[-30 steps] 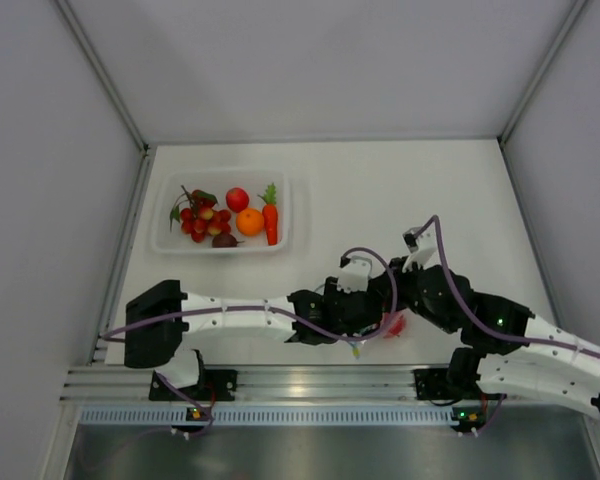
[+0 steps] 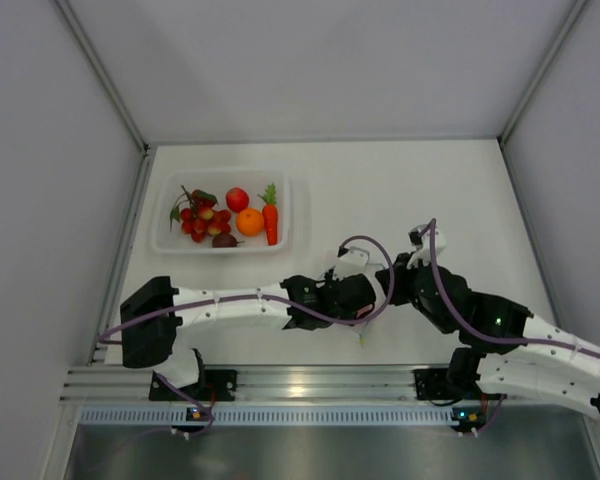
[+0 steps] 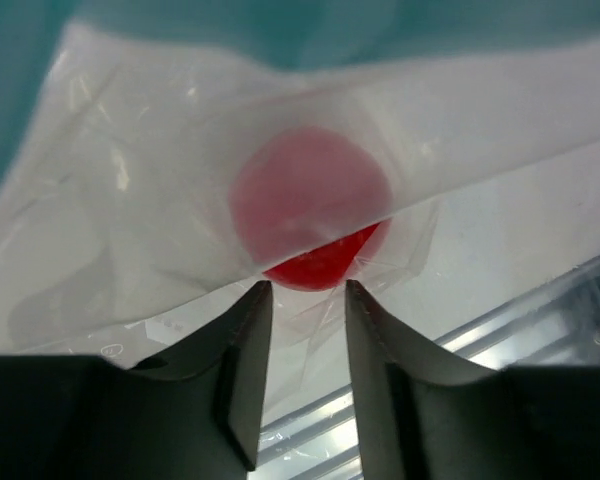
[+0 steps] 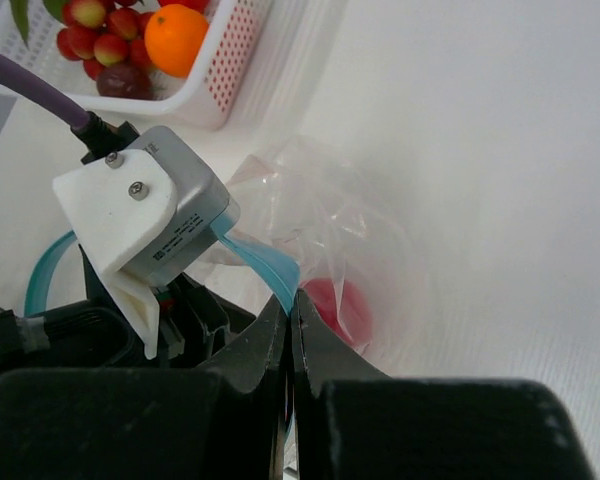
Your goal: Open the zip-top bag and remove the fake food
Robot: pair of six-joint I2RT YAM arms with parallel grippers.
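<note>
The clear zip top bag [image 4: 340,200] lies under both grippers in the middle front, a red round food piece [image 4: 335,310] inside it. The left wrist view shows the red piece [image 3: 310,200] through plastic, with a teal band across the top. My left gripper is part open at the bag, nothing clearly between its fingertips. My right gripper is shut on the bag's teal zip strip [image 4: 265,260]. In the top view the arms mostly hide the bag.
A white basket [image 2: 160,230] of fake fruit and a carrot stands at the back left. The table's back right [image 2: 430,180] is clear. The metal front rail [image 2: 300,370] runs close below the bag.
Both grippers have shifted slightly about the front middle, the right most recently rightward. The red piece, visible at the right arm a second ago, is now mostly hidden from above.
</note>
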